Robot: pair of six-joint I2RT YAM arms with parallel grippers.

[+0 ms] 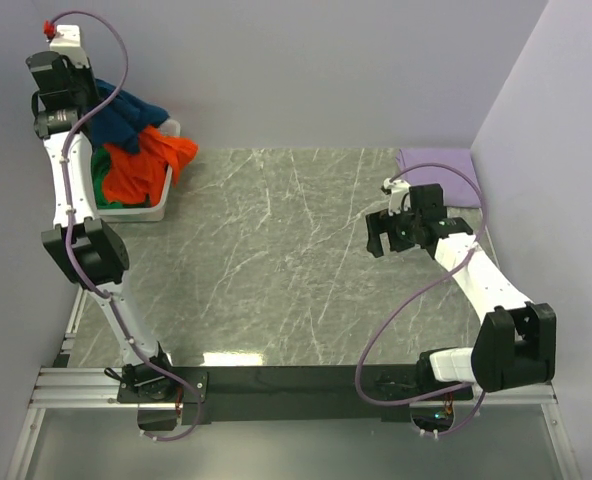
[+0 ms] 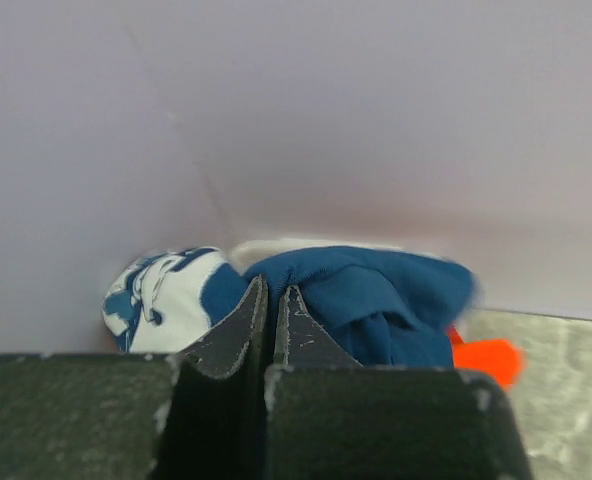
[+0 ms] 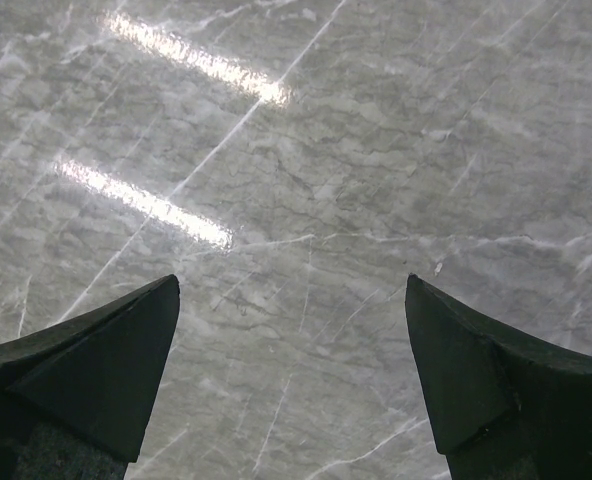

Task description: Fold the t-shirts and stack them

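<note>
My left gripper is raised over the white bin (image 1: 146, 212) at the back left, shut on a dark blue t-shirt (image 2: 376, 300) that hangs from it. Orange cloth (image 1: 146, 165) spills up over the bin's right side, with green cloth (image 1: 106, 185) beneath. A white and blue patterned cloth (image 2: 166, 305) shows beside the blue one in the left wrist view. My right gripper stands open over bare marble table (image 1: 276, 260), nothing between its fingers.
A folded purple cloth (image 1: 446, 170) lies at the back right, behind the right arm. The middle of the table is clear. Walls bound the back and both sides.
</note>
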